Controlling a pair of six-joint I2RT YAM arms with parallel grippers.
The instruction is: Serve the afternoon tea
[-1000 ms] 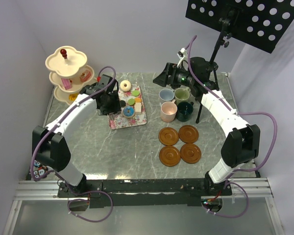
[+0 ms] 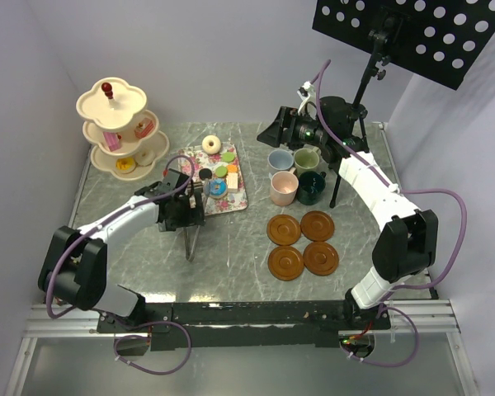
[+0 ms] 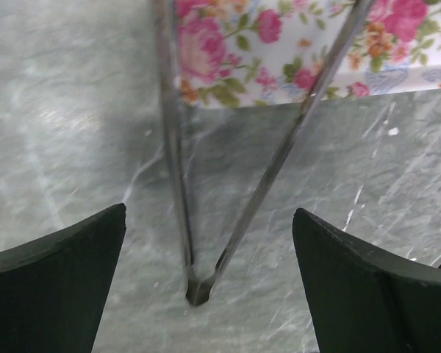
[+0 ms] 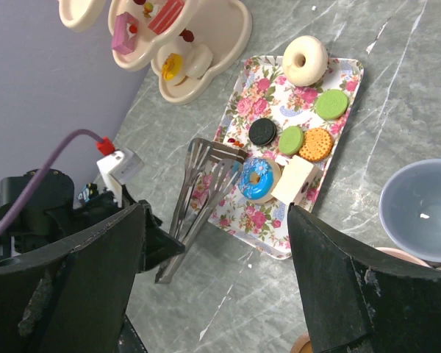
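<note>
My left gripper [image 2: 190, 213] hovers open over metal tongs [image 3: 175, 162] that lie with their hinge end on the grey table and their heads on the floral tray [image 4: 251, 110]; nothing is between its fingers. The tray holds a cream donut [image 2: 211, 144], a blue donut [image 4: 259, 176], a cream block [image 4: 294, 180] and several green, black and orange biscuits. A three-tier cake stand [image 2: 110, 106] with treats stands at the back left. My right gripper [image 2: 285, 124] hangs above the cups, nothing visible between its fingers; its opening is hard to judge.
Several cups [image 2: 282, 187] stand right of the tray, with brown saucers [image 2: 285, 262] in front. A black stand [image 2: 335, 194] rises behind the right arm. The front middle of the table is clear.
The tongs have appeared at the tray's front edge, lying toward the table's front. My left gripper has moved toward the front over them. The right arm has not visibly moved.
</note>
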